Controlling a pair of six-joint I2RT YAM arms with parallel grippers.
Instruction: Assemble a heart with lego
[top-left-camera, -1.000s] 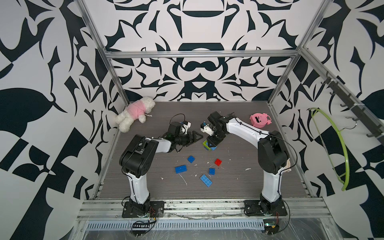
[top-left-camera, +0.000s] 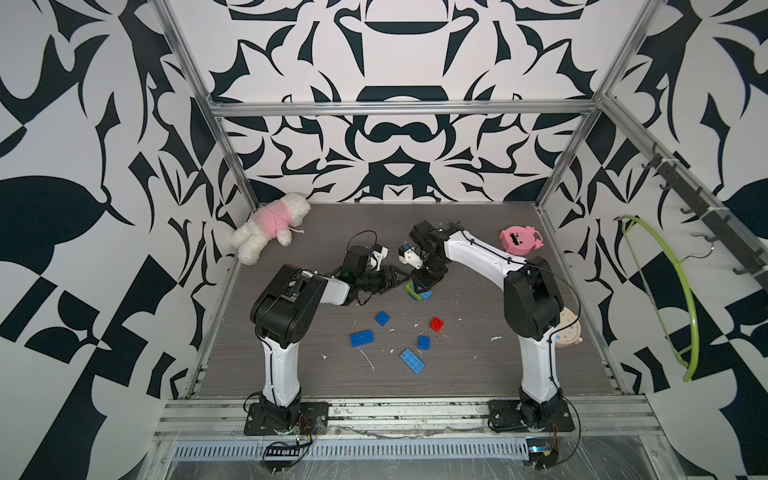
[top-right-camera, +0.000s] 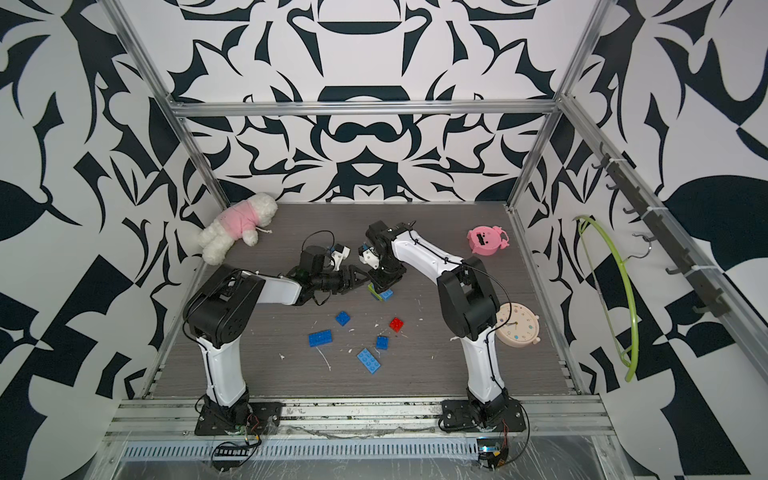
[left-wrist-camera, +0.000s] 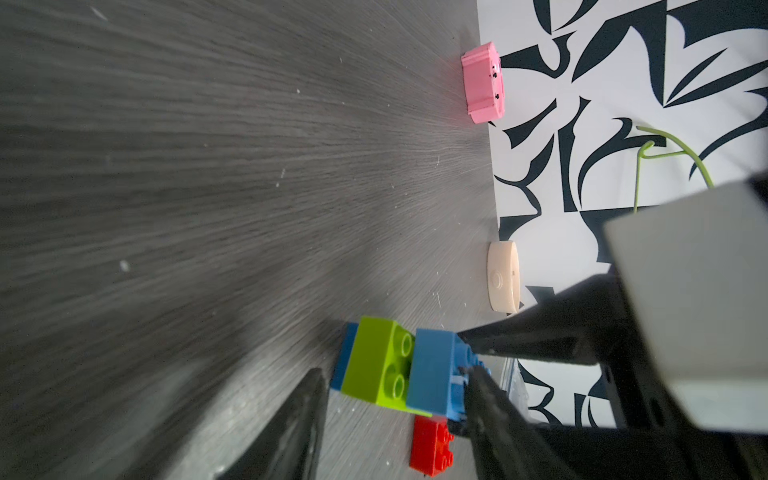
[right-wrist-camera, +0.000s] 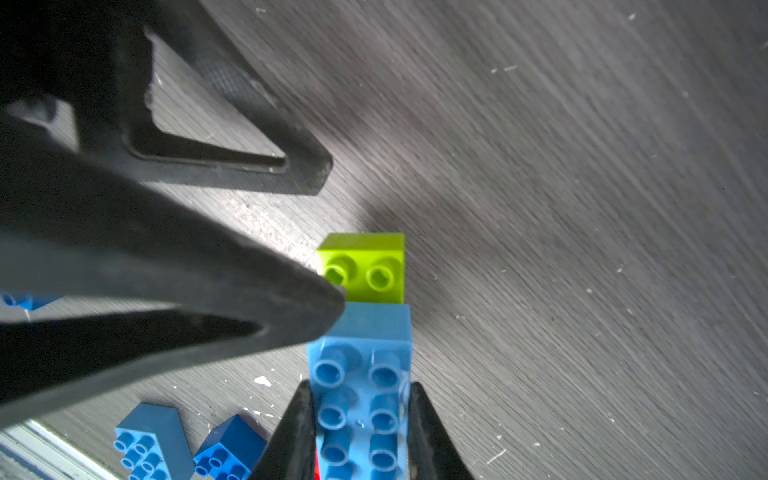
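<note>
Near the middle of the table is a joined piece with a lime green brick (left-wrist-camera: 369, 360) between a light blue brick (left-wrist-camera: 432, 370) and a darker blue part (left-wrist-camera: 344, 356). My right gripper is shut on the light blue brick, a finger against each side, studs toward the camera. Coming from the left, my left gripper is open, its tips spread to either side of the joined piece at close range; contact cannot be told. Loose on the table are a red brick (top-left-camera: 436, 324) and several blue bricks, among them a long light blue one (top-left-camera: 412, 361).
A plush bear (top-left-camera: 270, 225) lies at the back left, a pink pig toy (top-left-camera: 521, 240) at the back right. A round beige piece (top-right-camera: 518, 325) rests by the right arm. The two grippers are very close together. Table space behind them is clear.
My left gripper has moved a little right, toward the green brick. The right gripper has shifted slightly left, narrowing the gap between the arms. The loose bricks have stayed put.
</note>
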